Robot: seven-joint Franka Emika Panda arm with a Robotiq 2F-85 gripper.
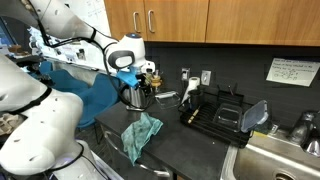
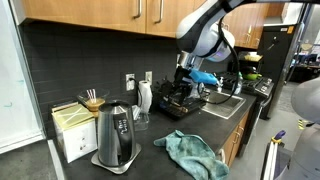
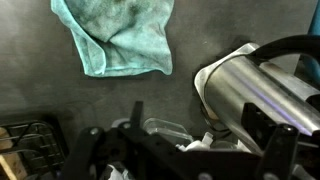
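Note:
A teal cloth [image 1: 142, 136] lies crumpled on the dark counter [image 1: 185, 155], near its front edge; it also shows as a cloth [image 2: 196, 155] in exterior view 2. My gripper is high above the counter, pointing down, open with no object between its fingers. In the wrist view the cloth [image 3: 122, 38] sits at the top, apart from the fingers. A silver kettle [image 3: 245, 88] lies to the right in that view, partly hidden by the gripper. No contact with either shows.
A black dish rack [image 1: 218, 120] stands against the back wall, beside the sink [image 1: 262, 165]. The kettle [image 2: 117, 135] is near the wall, with a cream box and a small bowl beside it. Bare counter surrounds the cloth.

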